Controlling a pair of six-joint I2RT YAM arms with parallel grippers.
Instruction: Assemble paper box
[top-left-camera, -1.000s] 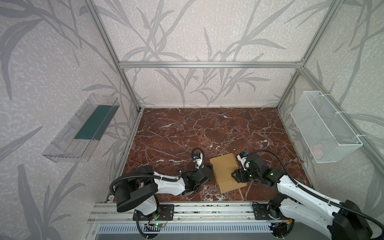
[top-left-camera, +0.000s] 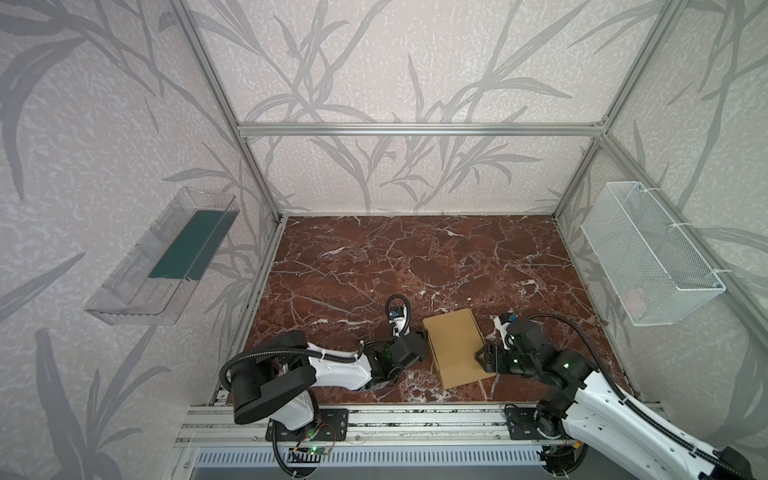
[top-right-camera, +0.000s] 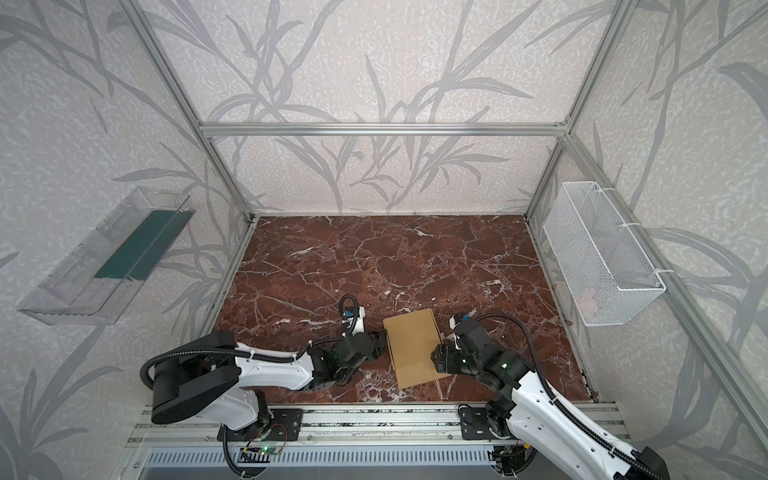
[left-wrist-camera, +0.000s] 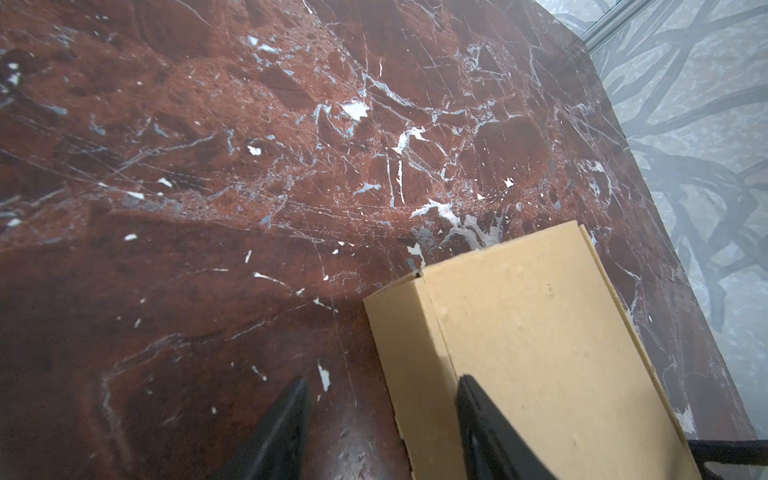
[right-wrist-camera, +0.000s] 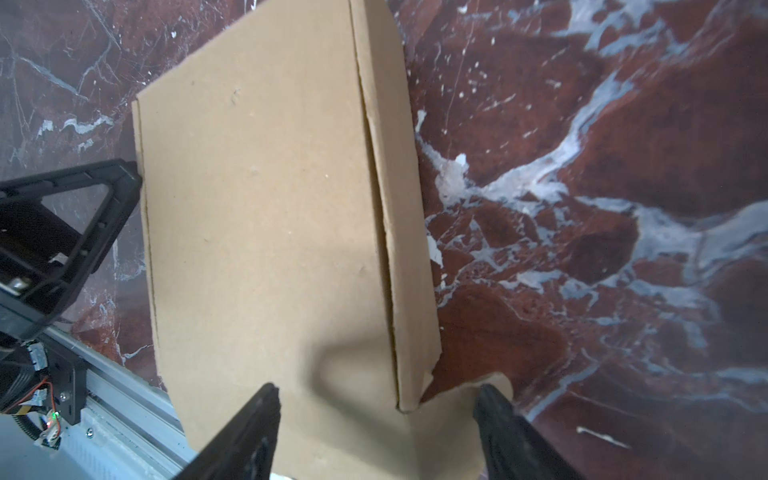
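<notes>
A low brown cardboard box (top-left-camera: 457, 345) lies on the marble table with its lid panel down. My left gripper (top-left-camera: 423, 342) is at its left side, fingers apart; in the left wrist view one finger (left-wrist-camera: 280, 436) is over bare table and the other overlaps the lid's edge. At the near right corner my right gripper (top-left-camera: 485, 359) stands open. In the right wrist view a narrow side flap (right-wrist-camera: 404, 208) runs along the lid with a thin gap between them, and a small end flap (right-wrist-camera: 460, 424) sticks out between the fingers. Contact with the card cannot be told.
A clear bin (top-left-camera: 164, 260) hangs on the left wall, a white mesh basket (top-left-camera: 652, 252) on the right wall. The back of the marble table (top-left-camera: 416, 256) is clear. A metal rail (top-left-camera: 416, 412) borders the front edge near the box.
My right gripper has drawn back rightward from over the lid to the box's right edge. The box has shifted very slightly right. The left arm looks almost unmoved.
</notes>
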